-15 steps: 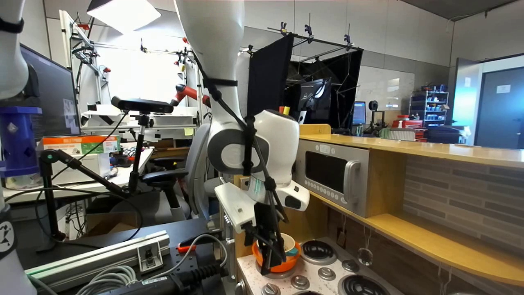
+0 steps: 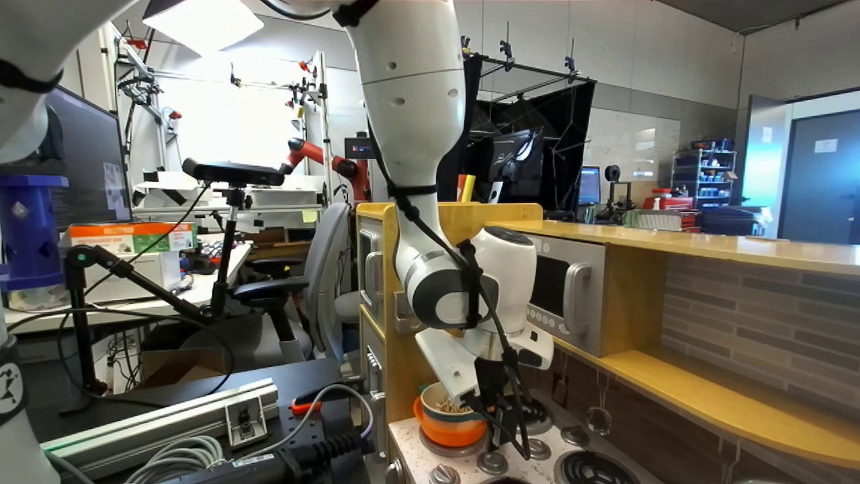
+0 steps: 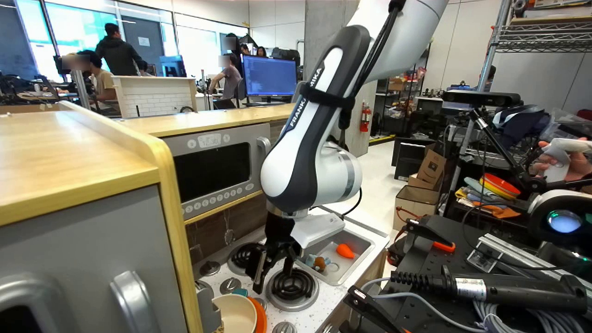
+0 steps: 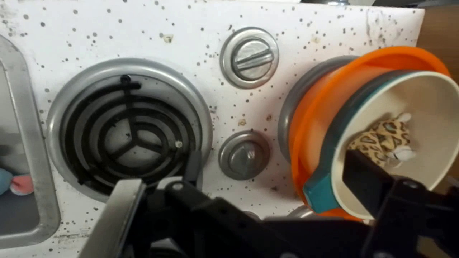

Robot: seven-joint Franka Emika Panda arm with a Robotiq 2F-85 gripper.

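My gripper (image 3: pixel 275 277) stands open above the stove with nothing between its fingers. In the wrist view, one dark finger (image 4: pixel 365 178) overlaps the near side of a cream bowl with a teal rim (image 4: pixel 434 101). The bowl sits tilted in an orange pot (image 4: pixel 307 124) on a burner. A leopard-spotted plush toy (image 4: pixel 381 137) lies inside the bowl. The other finger (image 4: pixel 193 165) shows over the edge of a bare coil burner (image 4: pixel 134 137). In exterior view 1 the gripper hangs just right of the orange pot (image 2: pixel 451 431).
A sink (image 3: pixel 363 247) holds an orange carrot-like toy (image 3: pixel 345 250) and a blue and brown toy (image 3: pixel 317 262). Stove knobs (image 4: pixel 249 58) stand between the burners. A microwave (image 3: pixel 222 172) on the shelf and a grey cabinet (image 3: pixel 83 249) border the stove.
In exterior view 1 the arm has swung right and the gripper has come down from in front of the pot to its right side. The bowl and pot appear unmoved.
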